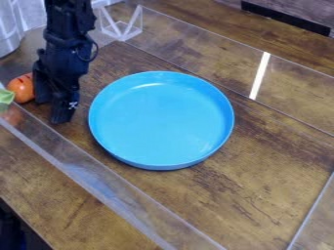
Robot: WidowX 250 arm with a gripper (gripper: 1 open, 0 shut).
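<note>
My black gripper (54, 98) reaches down from the top left to the wooden surface, just left of a round blue plate (160, 119). At the left edge, beside the gripper, lies an orange carrot (21, 87) with pale green leaves (6, 98), partly cut off by the frame. The gripper is open; the space between its fingers is hard to make out.
Clear plastic strips border the wooden table (248, 195) at the lower left, right and back. A pale cylindrical object (16, 20) stands at the top left. The wood right of and below the plate is clear.
</note>
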